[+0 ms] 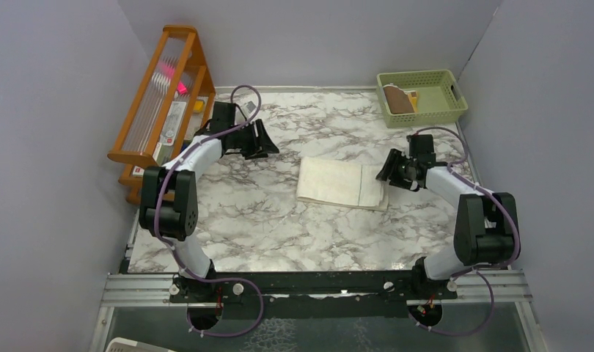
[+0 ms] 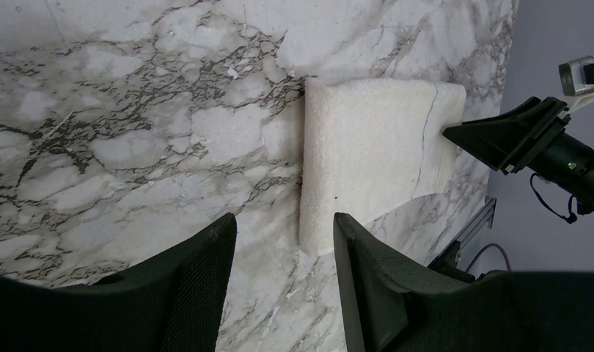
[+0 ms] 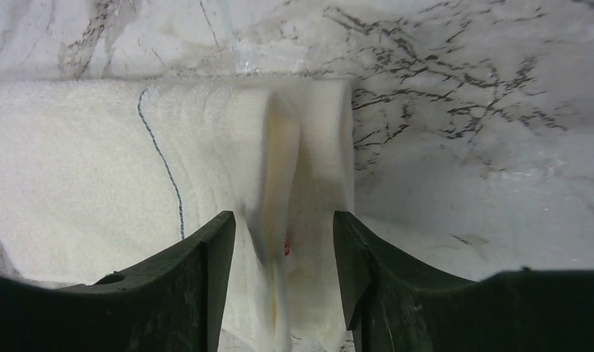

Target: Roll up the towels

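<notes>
A cream towel [image 1: 331, 182] lies folded flat on the marble table, a thin dark stripe near its right end. In the right wrist view the top layer [image 3: 96, 169] ends in a raised, creased fold over a lower layer. My right gripper [image 1: 388, 169] is open over that end, its fingertips either side of the fold [image 3: 265, 183]. My left gripper [image 1: 265, 150] stands open left of the towel, apart from it; in the left wrist view the towel [image 2: 367, 147] lies beyond its fingers.
A green basket [image 1: 426, 116] with brown and yellow items stands at the back right. A wooden rack [image 1: 140, 117] is at the left. The front and back middle of the marble table [image 1: 309, 242] are clear.
</notes>
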